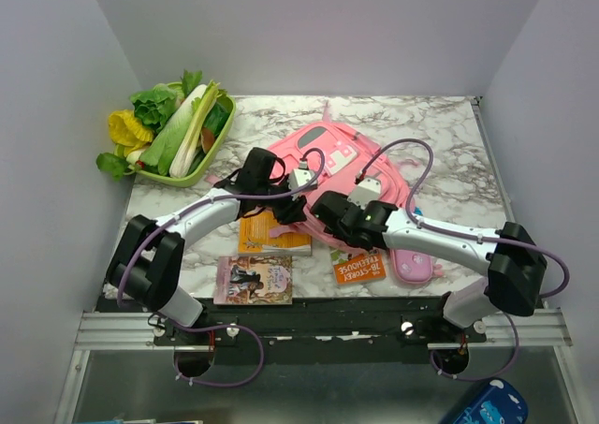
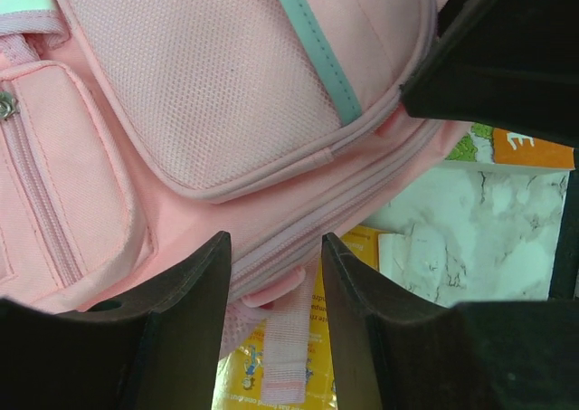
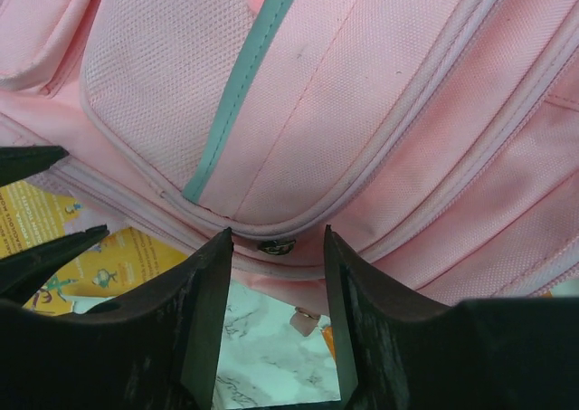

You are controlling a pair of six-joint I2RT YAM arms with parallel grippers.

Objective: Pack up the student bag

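Observation:
A pink school bag (image 1: 318,153) lies flat on the marble table, tilted, its lower edge towards me. My left gripper stands open over the bag's lower left edge, where pink piping and a strap (image 2: 288,347) show between and below the fingers. Along the same edge, further right, my right gripper is open too, with a dark zipper pull (image 3: 276,246) on the seam between its fingertips. Near the bag's lower side lie a yellow book (image 1: 271,241), an orange book (image 1: 359,269), a picture book (image 1: 255,280) and a pink case (image 1: 412,266).
A green basket (image 1: 227,124) heaped with vegetables stands at the back left. Bare marble (image 1: 449,153) shows at the right and back. Both arms come close together above the bag's front edge.

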